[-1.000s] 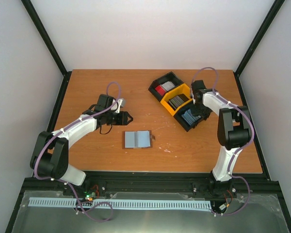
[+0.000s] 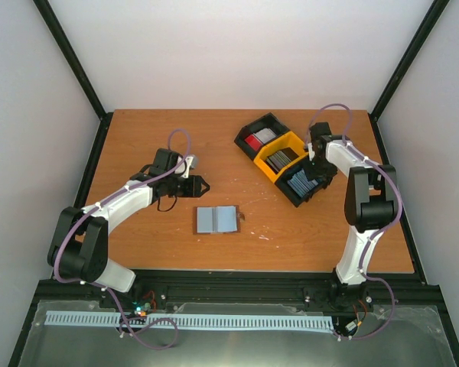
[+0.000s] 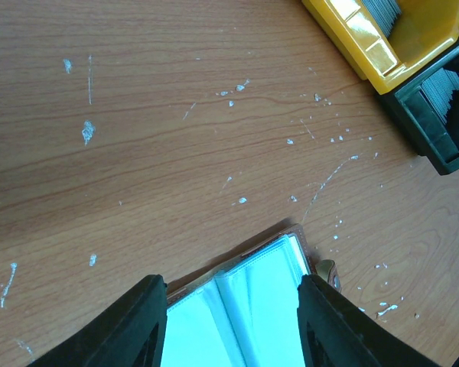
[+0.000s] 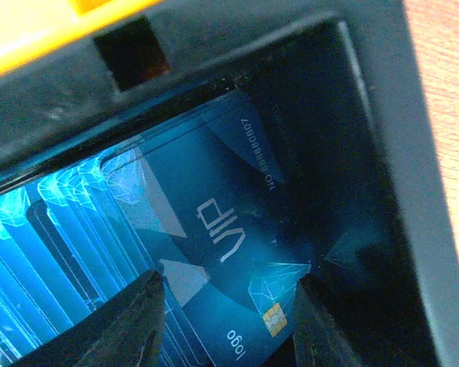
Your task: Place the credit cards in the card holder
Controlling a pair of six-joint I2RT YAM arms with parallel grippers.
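The card holder [image 3: 264,306] lies spread flat on the table, its clear sleeves showing. Over it in the left wrist view is my left gripper, its fingers apart and empty. Blue cards [image 4: 206,214] lean in a row inside the right-hand black bin [image 4: 402,183]. My right gripper is at this bin with fingers spread; the front card, printed VIP, shows between and beyond the fingertips. Whether they touch the card cannot be made out. The arm hides part of the bin from above.
Adjoining the blue cards' bin is a yellow bin [image 2: 270,170] of dark cards, then a black bin [image 2: 245,142] with red and white cards. Bare table [image 2: 229,168] lies between bins and left arm. White flecks mark the wood near the holder.
My right gripper has shifted slightly to the right over the blue cards' bin. The left arm, the bins and the card holder stay as they were.
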